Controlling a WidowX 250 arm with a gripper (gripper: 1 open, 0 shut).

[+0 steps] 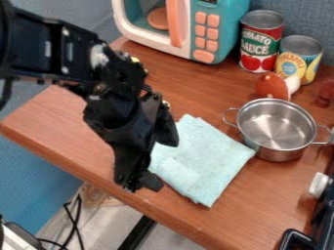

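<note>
My black gripper point(141, 176) is low over the left part of the table, at the left edge of a pale blue folded cloth point(201, 162). The arm's body covers what lies behind it, and whether the fingers are open or shut is hard to make out.
A steel pot point(275, 130) stands right of the cloth. Behind it are a tomato sauce can point(260, 42), a second can point(299, 60) and a red onion-like item point(271, 86). A toy microwave point(177, 21) is at the back. The table's left front point(53, 127) is clear.
</note>
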